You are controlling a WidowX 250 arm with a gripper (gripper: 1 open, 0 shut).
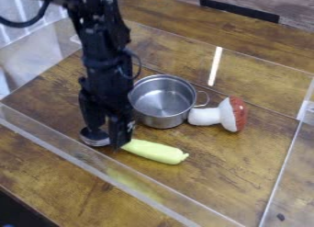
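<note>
My black gripper (106,116) is low over the left part of the table, its fingers open around the spot where a metal spoon (95,139) lies, largely hidden by them. A yellow-green cob or squash-like object (153,151) lies just right of the spoon. Behind it a steel pot (164,96) with two handles stands, its left side partly covered by the arm. A white toy mushroom with a red cap (230,115) lies right of the pot.
The wooden table (233,185) has free room at the front and right. Clear barriers (288,148) run along the sides.
</note>
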